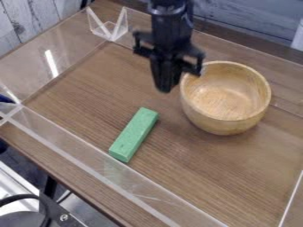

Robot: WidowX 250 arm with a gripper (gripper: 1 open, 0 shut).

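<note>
My gripper (160,66) is raised over the middle back of the table, dark and motion-blurred, its fingers pointing down; whether they are open or shut is unclear. A green oblong block (134,135) lies on the wooden table (83,97) left of centre, in front of the gripper and apart from it. A large light wooden bowl (225,97) sits to the right of the gripper.
A small clear object (109,25) stands at the back left. The front right and the left middle of the table are bare. Dark cable-like shapes show at the lower left edge.
</note>
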